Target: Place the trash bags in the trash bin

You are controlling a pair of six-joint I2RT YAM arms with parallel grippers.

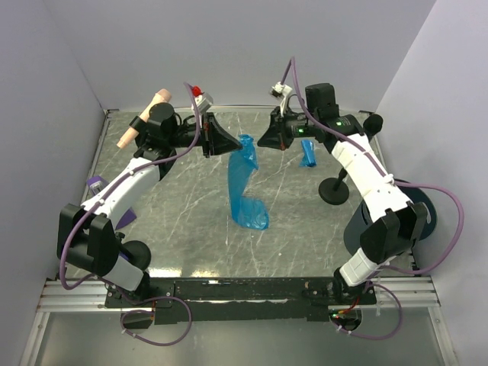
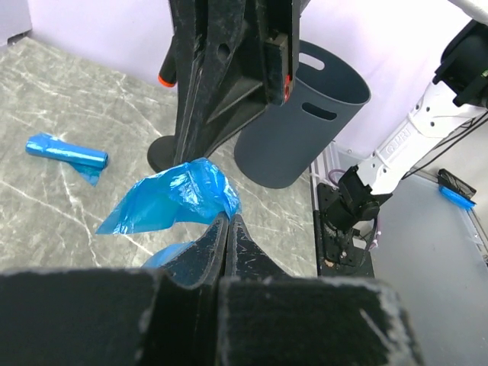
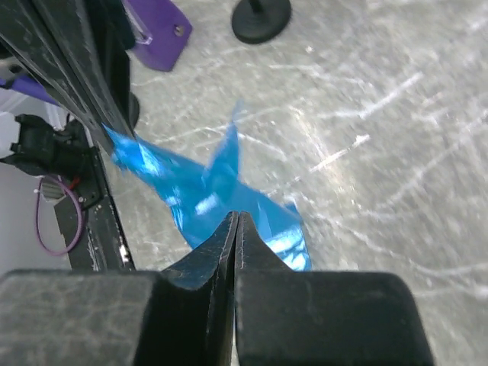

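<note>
A thin blue trash bag (image 1: 242, 179) hangs from my left gripper (image 1: 240, 145), its lower end spread toward the middle of the table. In the left wrist view, the bunched top of the bag (image 2: 179, 197) is pinched at the tips of the shut left fingers. My right gripper (image 1: 260, 143) is shut just right of the bag's top, a small gap between them. In the right wrist view nothing shows between the right fingertips, and the bag (image 3: 221, 194) lies beyond them. The dark grey trash bin (image 2: 286, 145) stands at the right, partly hidden by the right arm in the top view.
A blue bag roll (image 1: 307, 153) lies on the table behind the right gripper. Black round-based stands (image 1: 334, 191) are near the right edge and at front left (image 1: 137, 254). A purple holder (image 1: 97, 185) sits far left. The table's front middle is clear.
</note>
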